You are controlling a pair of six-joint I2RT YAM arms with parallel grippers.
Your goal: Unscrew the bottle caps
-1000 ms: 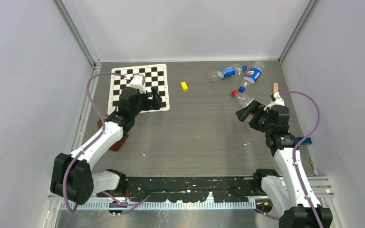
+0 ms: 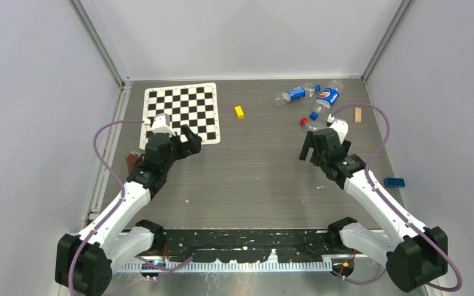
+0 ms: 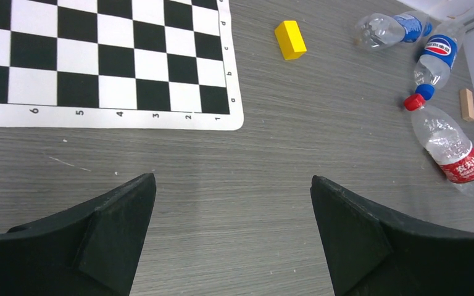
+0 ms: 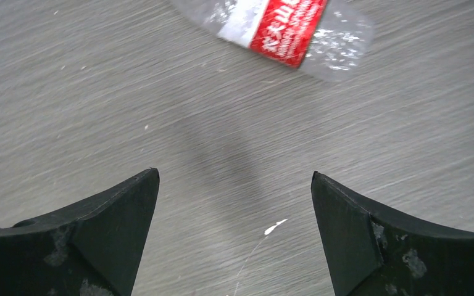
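Three clear plastic bottles lie on their sides at the back right. The red-label bottle (image 3: 448, 143) has a red cap (image 3: 414, 102); in the top view my right arm covers much of it. A Pepsi bottle (image 2: 328, 96) has its blue cap (image 2: 313, 115) close to that red cap. Behind it is a blue-label bottle (image 2: 296, 93) with a blue cap (image 2: 318, 87). My right gripper is open and empty, in front of the red-label bottle (image 4: 287, 28). Far from the bottles, my left gripper stands open and empty near the chessboard's front edge.
The chessboard (image 2: 211, 135) lies at the back left, a yellow block (image 2: 239, 112) right of it. A wooden block (image 2: 358, 115) and a blue brick (image 2: 394, 183) are along the right side. A brown object (image 2: 133, 161) sits beside my left arm. The middle of the table is clear.
My right gripper swung left and inward, now covering more of the red-label bottle. My left arm shifted a little to the left and forward. The bottles have not moved.
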